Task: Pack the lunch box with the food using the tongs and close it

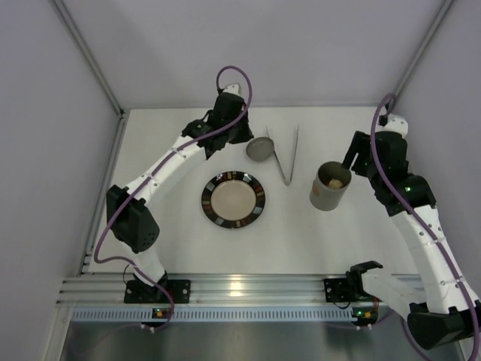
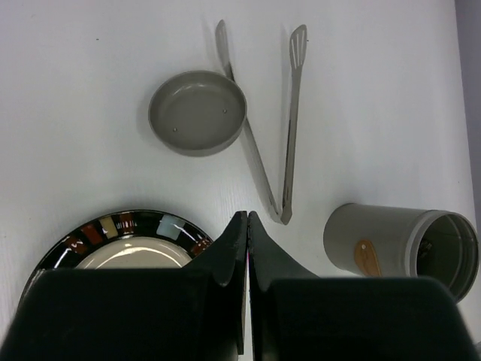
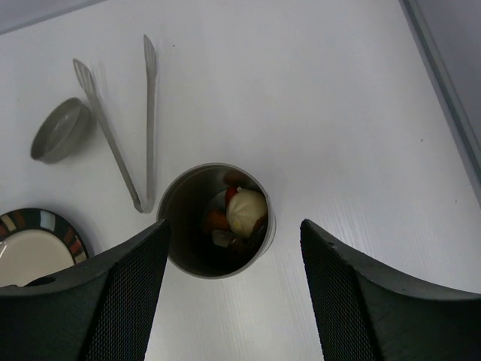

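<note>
The grey lunch container (image 1: 328,198) stands upright on the right of the table. From above, a pale round bun (image 3: 246,213) and orange and red pieces show inside it. My right gripper is open above the container, nothing between its fingers. A shallow grey round lid, hollow side up, overlaps one arm of the silver tongs; it looks tilted in the right wrist view, and whether it rests flat I cannot tell. My left gripper is shut and empty. A patterned-rim plate (image 1: 233,223) lies mid-table.
The white table (image 1: 353,241) is bare in front of the plate and container. Free room also lies along its left side (image 1: 150,139). Walls enclose the left, back and right.
</note>
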